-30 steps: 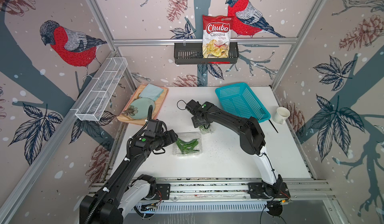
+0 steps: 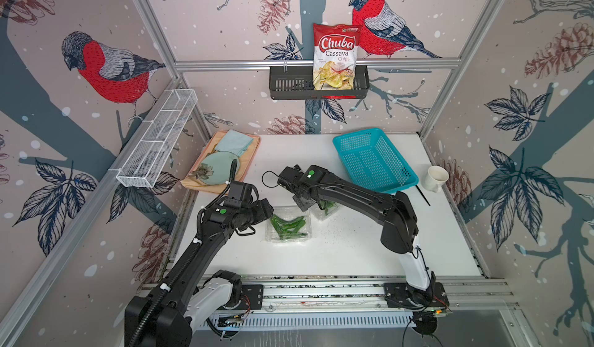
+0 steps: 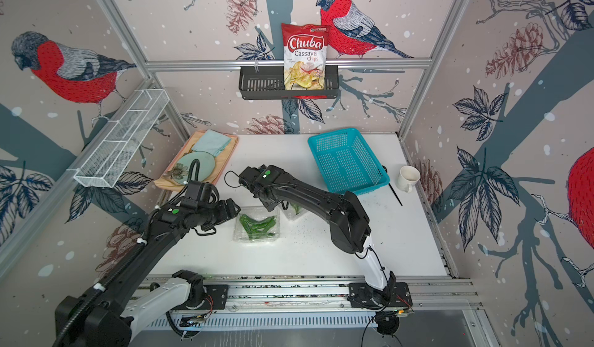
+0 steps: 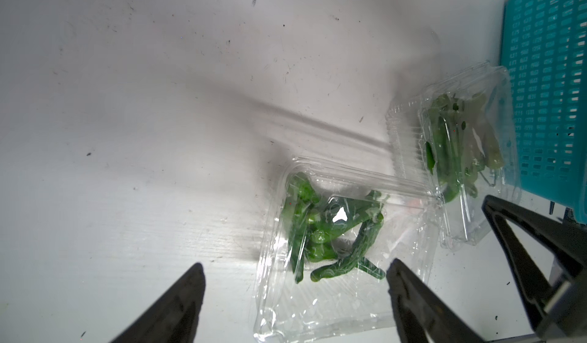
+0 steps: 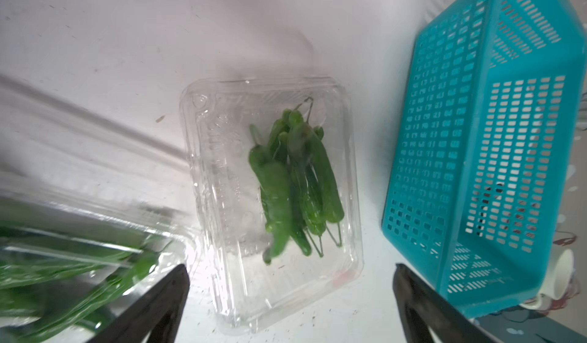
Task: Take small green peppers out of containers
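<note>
Two clear plastic containers with small green peppers stand on the white table. In the left wrist view, the nearer container holds a loose cluster of green peppers. My left gripper is over it, its fingers wide apart and empty. The right wrist view shows the second container with a bunch of peppers inside; one lighter pepper is blurred. Above it my right gripper is open, nothing between its fingers. In the top left view the right arm partly covers this second container.
A turquoise basket stands just beyond the second container, seemingly empty. A white mug is at the right edge. At the back left lies a wooden board with a green plate. The front of the table is clear.
The right arm has moved left across the second container, which now sits slightly nearer the front. The nearer container has barely moved. My left arm has barely moved.
</note>
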